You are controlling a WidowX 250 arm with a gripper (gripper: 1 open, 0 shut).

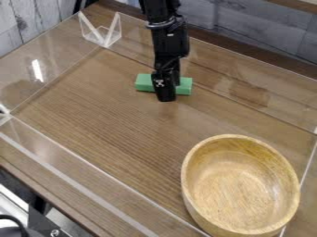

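A green block [145, 82] lies on the wooden table in the upper middle. My black gripper [165, 91] reaches down from the top of the view and is over the block, its fingertips low at the block's middle and hiding part of it. Whether the fingers are around the block or on it is hard to tell, as is how far apart they stand.
A large empty tan bowl [239, 167] sits at the lower right. A clear V-shaped stand stands at the upper left near the table's back. The left and middle of the table [99, 139] are clear.
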